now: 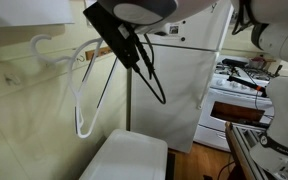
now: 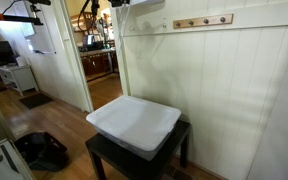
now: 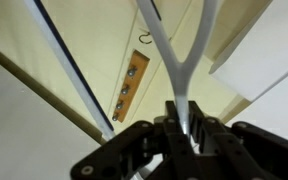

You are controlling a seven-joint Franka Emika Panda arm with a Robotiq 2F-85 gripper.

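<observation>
A white plastic hanger (image 1: 80,95) hangs in the air at the left of exterior view 1, tilted, its curved hook pointing left toward the wall. In the wrist view, my gripper is shut on the hanger (image 3: 180,75) where its white bars fork. A wooden peg rail (image 3: 131,88) with several dark knobs runs along the wall beyond, and a thin dark hook shows above it. The same peg rail (image 2: 204,20) is high on the wall in exterior view 2. The hanger's hook looks apart from the rail, though depth is hard to judge.
A white lidded bin (image 2: 139,120) stands on a small black table (image 2: 174,150) below the rail. A black basket (image 2: 42,150) is on the floor at left. A white fridge (image 1: 174,95) and stove (image 1: 234,110) stand at the back.
</observation>
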